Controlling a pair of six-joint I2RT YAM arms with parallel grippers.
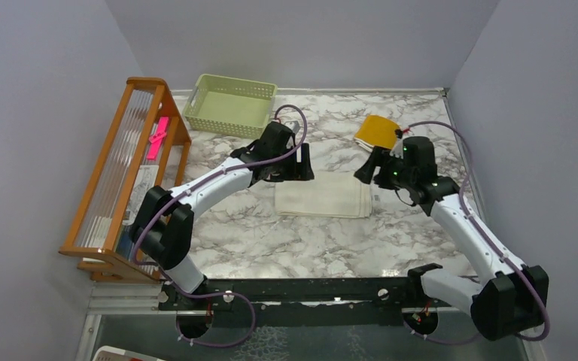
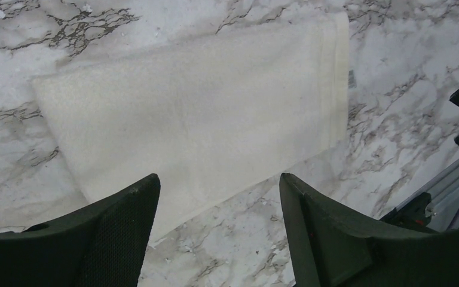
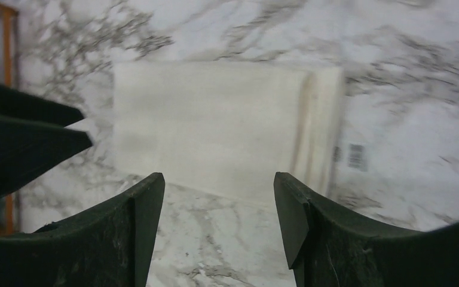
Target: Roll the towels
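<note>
A cream towel lies folded flat on the marble table, its layered edges showing along the right side. My left gripper hangs over the towel's back left part, its fingers apart and empty. The left wrist view has the whole top of the towel beyond the fingertips. To the right of the towel's back corner, my right gripper stands open above the table. Nothing sits between its fingers in the right wrist view, where the towel lies ahead. Yellow and white folded towels rest at the back right.
A green basket occupies the back left. Beside it on the left stands a wooden rack holding a pink item. Bare marble lies in front of the towel. Walls enclose the back and sides.
</note>
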